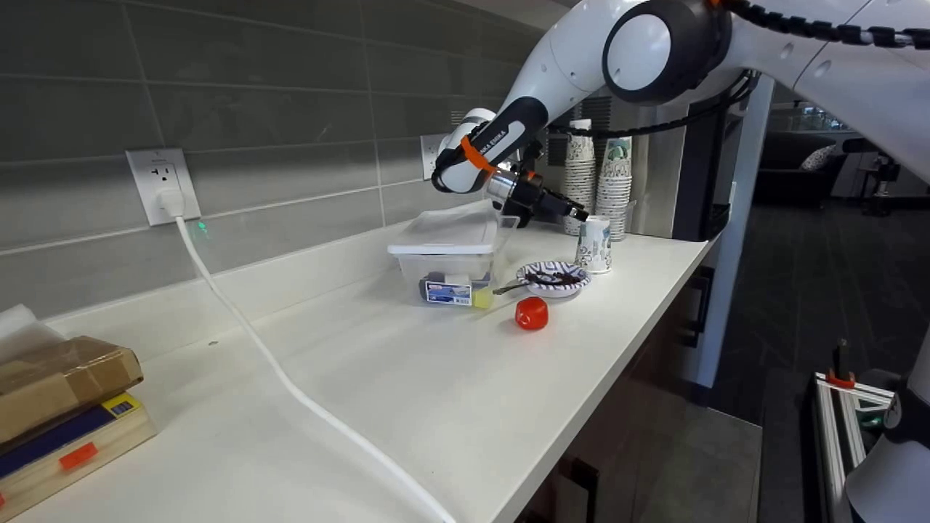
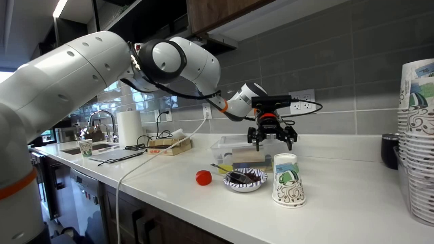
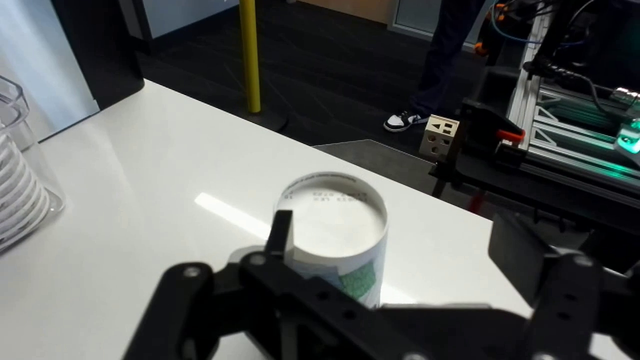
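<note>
My gripper [image 2: 273,147] is open, its fingers spread wide with nothing between them. It hangs above the counter, just behind and above an upside-down patterned paper cup [image 2: 288,183]. In the wrist view the cup's closed base [image 3: 333,222] faces up, close to the left finger [image 3: 279,234]; I cannot tell if they touch. Left of the cup in exterior view 2 sits a zigzag-rimmed bowl [image 2: 244,188] holding something dark and a utensil. A red object [image 2: 203,177], round like a tomato or pepper, lies further left on the counter.
A lidded clear bin [image 1: 447,270] stands behind the bowl, near the wall. Tall stacks of paper cups [image 2: 421,162] rise at the right, beside a black tumbler [image 2: 389,151]. A white cable [image 1: 296,392] crosses the counter, whose front edge is close to the cup. Right of the cup is bare counter.
</note>
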